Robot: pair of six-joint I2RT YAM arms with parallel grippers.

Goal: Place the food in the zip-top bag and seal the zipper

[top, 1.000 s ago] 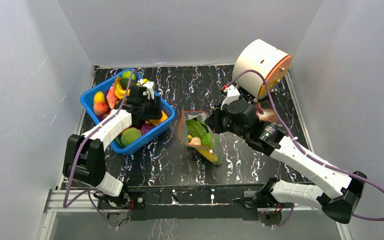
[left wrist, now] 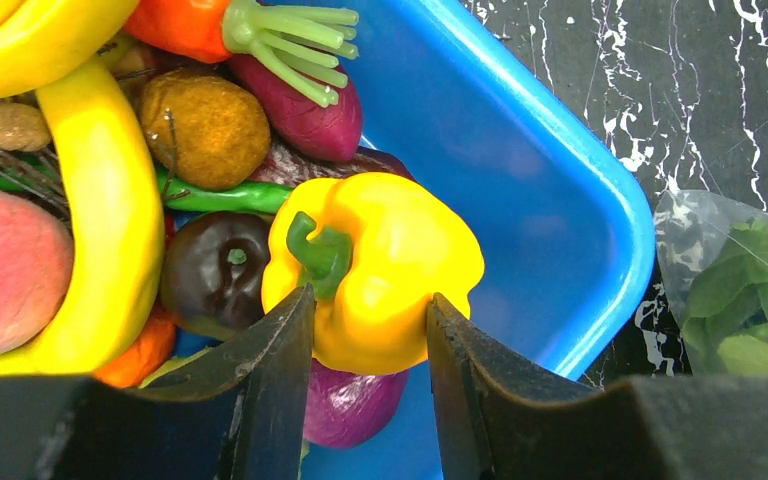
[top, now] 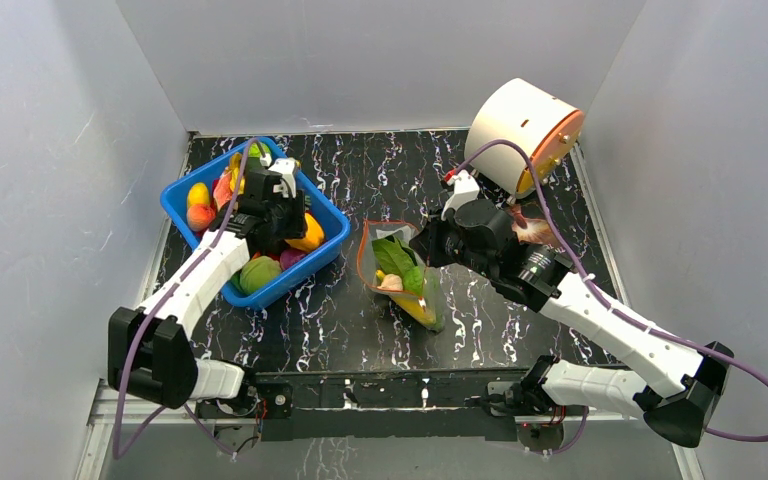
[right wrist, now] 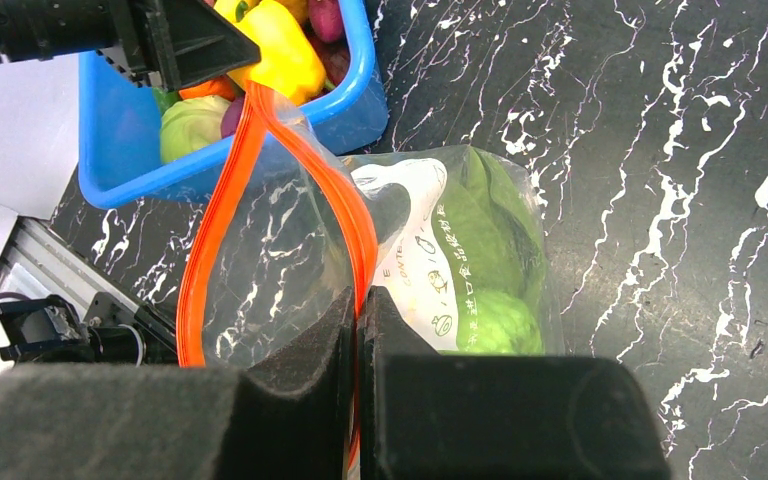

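The zip bag stands open on the marble surface, holding leafy greens and other food, its orange zipper rim upright. My right gripper is shut on that rim. Over the blue bin of toy produce, my left gripper is part open around a yellow bell pepper, fingertips at its lower sides; whether they grip it is unclear.
A white cylinder with an orange end lies at the back right, with a pale reddish item near it. The surface between bin and back wall is mostly clear.
My left arm has shifted a little to the left over the bin, uncovering more of the yellow pepper. The right arm and bag have stayed put.
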